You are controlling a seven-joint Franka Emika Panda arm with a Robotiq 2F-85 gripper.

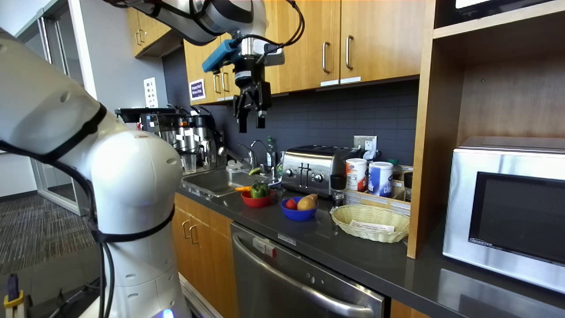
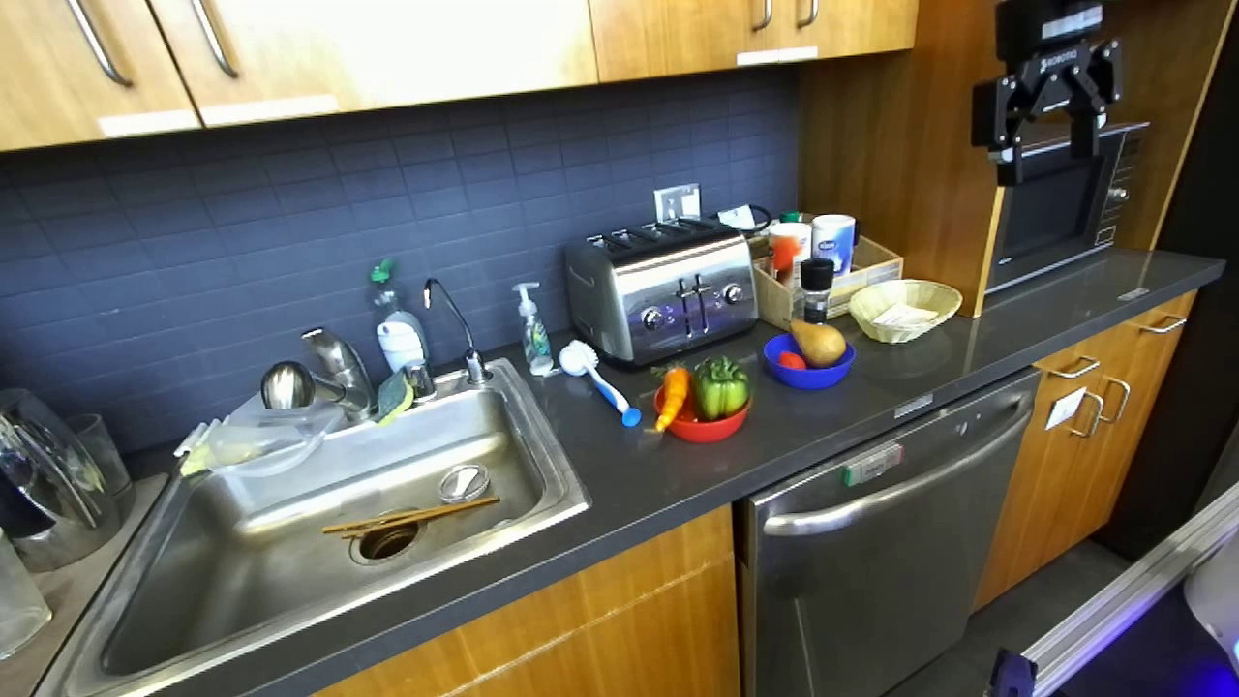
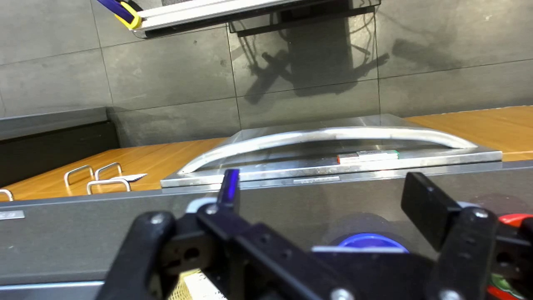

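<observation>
High above the counter, my gripper point(image 1: 251, 124) points downward, its fingers spread and nothing between them. In exterior view 2 the gripper point(image 2: 1045, 168) appears in front of the microwave, at the upper right. A red bowl point(image 2: 703, 430) holds a green pepper point(image 2: 720, 389) and an orange carrot point(image 2: 675, 397). Beside it, a blue bowl point(image 2: 810, 377) contains a pear-shaped yellow-brown item point(image 2: 819, 343) and a red one point(image 2: 791, 360). A pale woven basket point(image 2: 889, 327) has a white paper inside. The wrist view shows part of the blue bowl point(image 3: 372, 241) below the open fingers.
Behind the bowls stand a silver toaster point(image 1: 310, 172) and a box with canisters point(image 1: 380, 177). The sink point(image 2: 348, 546) has chopsticks in it; a brush point(image 2: 598, 381) lies to its right. A vertical wood panel point(image 1: 422, 132) separates the basket from the microwave point(image 1: 508, 206).
</observation>
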